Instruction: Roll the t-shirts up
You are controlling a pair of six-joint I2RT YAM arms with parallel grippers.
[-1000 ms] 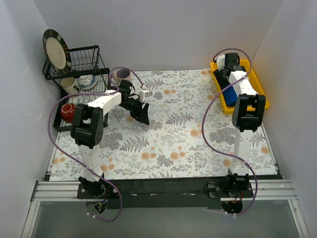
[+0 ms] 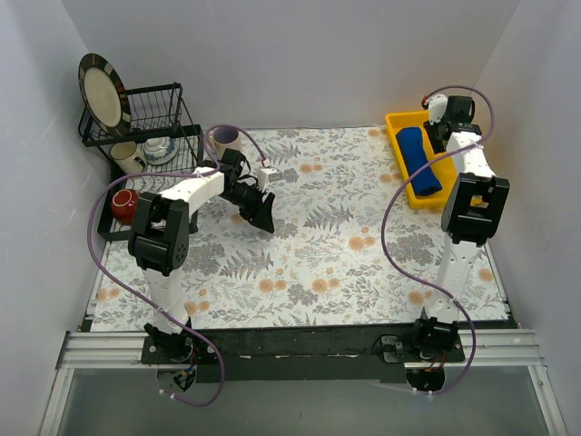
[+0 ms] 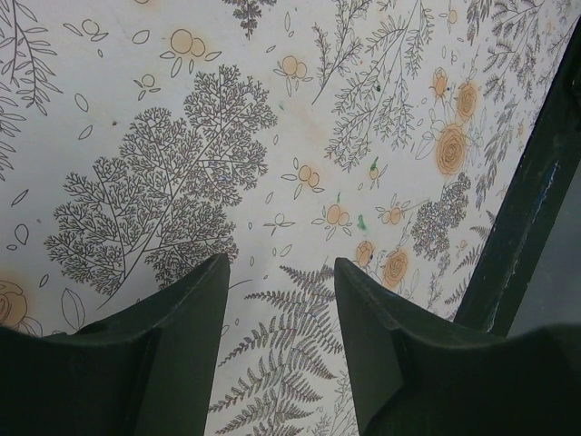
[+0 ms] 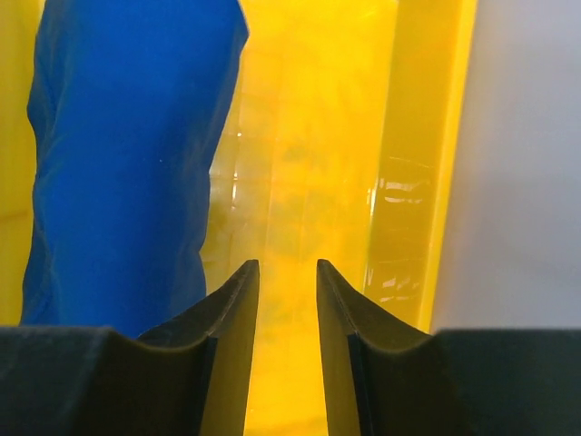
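Note:
A blue rolled t-shirt (image 2: 418, 162) lies lengthwise along the left side of the yellow bin (image 2: 425, 203), at the table's back right. From the right wrist, the blue roll (image 4: 123, 173) shows left of my right gripper, apart from its fingertips. Those fingers stand a little apart, with only the bin's yellow floor (image 4: 304, 173) visible between them. My left gripper hangs over the bare tablecloth, fingers parted and empty; in the top view it is at the centre-left, beside the rack.
A black dish rack (image 2: 154, 100) on the left holds a plate (image 2: 107, 98), cups and a red mug (image 2: 124, 206). A light mug (image 2: 224, 139) stands near my left arm. The middle of the patterned tablecloth (image 2: 318, 263) is clear.
My right gripper has moved right across the bin, away from the blue roll, which now shows more fully. The bin's left edge has hardly moved. My left arm stays nearly still.

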